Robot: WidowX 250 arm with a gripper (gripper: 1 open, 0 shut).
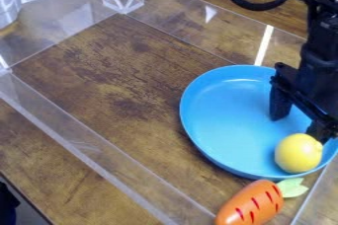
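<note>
My black gripper [297, 106] hangs over the right side of a blue plate [224, 120], its fingers reaching down into it. A yellow ball-like object [298, 152] sits in the plate at the lower right, just below the fingers. An orange toy carrot [251, 205] with green top lies in front of the plate. I cannot tell for sure whether the fingers are open or shut.
A clear plastic barrier [93, 160] runs along the left and front of the wooden surface [99, 71]. The left and middle of the wood are bare. A black cable arches at the top.
</note>
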